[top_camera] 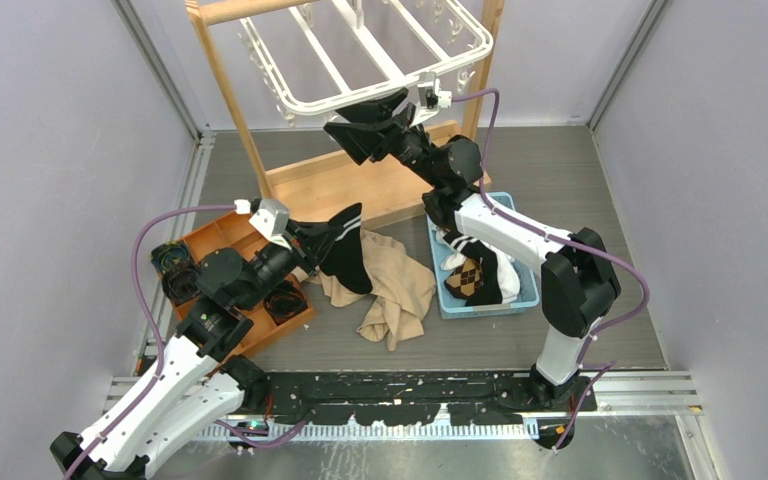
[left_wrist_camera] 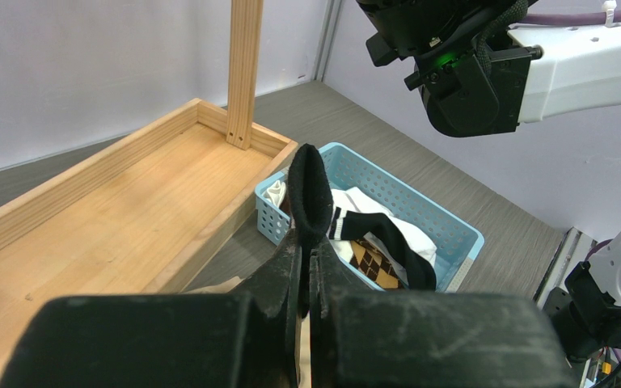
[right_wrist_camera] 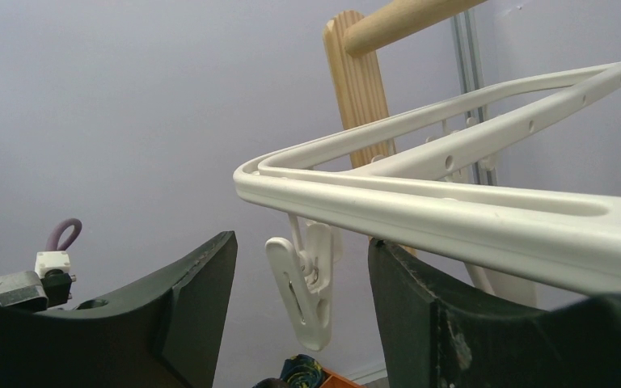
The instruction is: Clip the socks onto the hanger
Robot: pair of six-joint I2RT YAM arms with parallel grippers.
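A black sock with white stripes hangs from my left gripper, which is shut on it. In the left wrist view, the sock's dark end sticks up past the closed fingertips. My right gripper is partly open at the front corner of the white hanger. Its two fingers stand on either side of a white clip hanging beneath the hanger's rim, with gaps showing on both sides. The clip's lower tips look closed together, and no sock is between them.
More socks lie in a blue basket at the right. A beige cloth is on the floor below the sock. At the left sits an orange box of dark items. A wooden frame carries the hanger.
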